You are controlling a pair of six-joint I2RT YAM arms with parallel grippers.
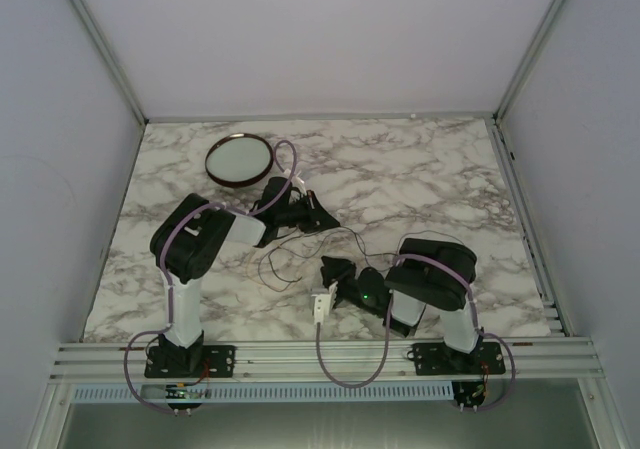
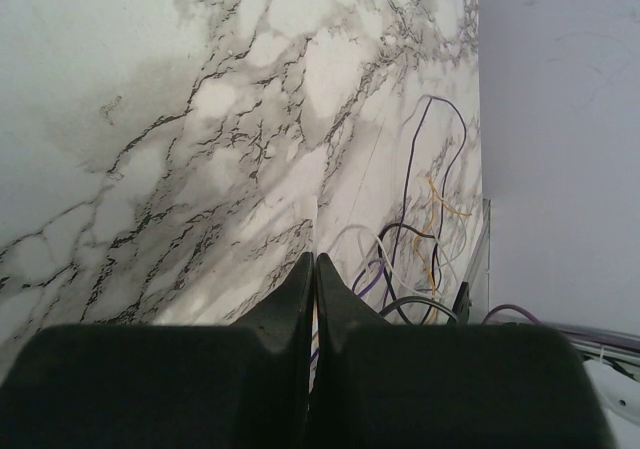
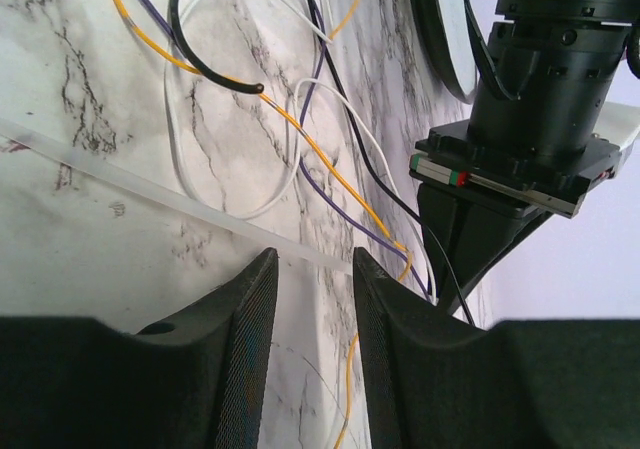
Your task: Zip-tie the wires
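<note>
Loose white, orange, purple and black wires lie on the marble table, running beside and in front of my left gripper (image 1: 328,224), whose fingers are shut; the left wrist view shows them closed, with wires around their tips. My right gripper is open, low over the table near the front. A translucent flat strip (image 3: 160,194), apparently a zip tie, sticks out above the wires from my left gripper's fingertips, just beyond the right gripper's fingertips. Whether any wire is caught in the left fingers is unclear.
A round dark-rimmed white dish (image 1: 239,159) stands at the back left. The back and right of the marble table (image 1: 410,169) are mostly clear. Metal rails border the table.
</note>
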